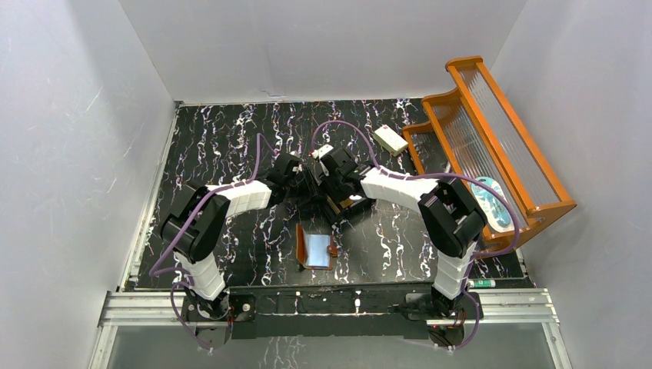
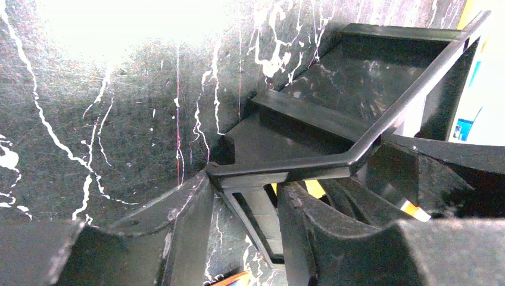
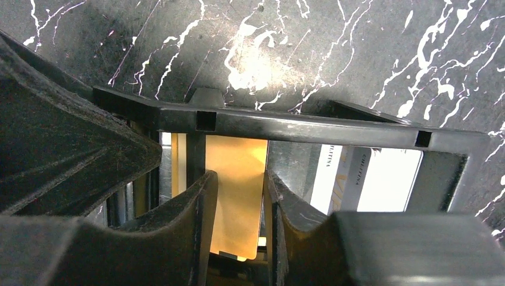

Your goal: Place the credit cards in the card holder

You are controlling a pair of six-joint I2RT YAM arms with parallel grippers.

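Note:
A black slotted rack (image 1: 356, 213) stands mid-table under both grippers, with several cards in its slots. In the right wrist view, an orange card (image 3: 238, 173) lies between the parted fingertips of my right gripper, close to both; whether they press on its edges cannot be told. White cards (image 3: 387, 179) sit in slots to its right. My left gripper is open at the rack's end, one finger on each side of its slotted end wall (image 2: 256, 208). The brown card holder (image 1: 317, 250) lies open on the table in front of the rack.
A pale box (image 1: 390, 140) sits at the back right, near a wooden shelf (image 1: 492, 138) with ribbed panels. Bare marbled table (image 1: 215, 146) shows at the back left. A green-and-white tube (image 1: 482, 284) lies by the front right edge.

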